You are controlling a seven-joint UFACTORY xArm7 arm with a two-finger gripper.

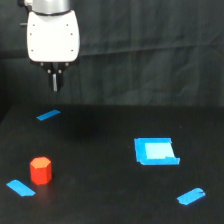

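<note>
A red, hexagon-shaped object point(41, 172) sits on the dark table at the left front. To the right, a white square point(158, 151) framed by blue tape point(140, 150) is marked on the tabletop. My gripper point(56, 86) hangs from the white arm end at the upper left, well above the table and apart from the red object. Its thin dark fingers are hard to make out against the black backdrop, so their spacing is unclear. Nothing is visibly held.
Blue tape strips lie at the back left point(48, 115), front left point(20, 188) and front right point(191, 196). Between the red object and the white square the table is bare. A dark curtain point(150, 55) hangs behind.
</note>
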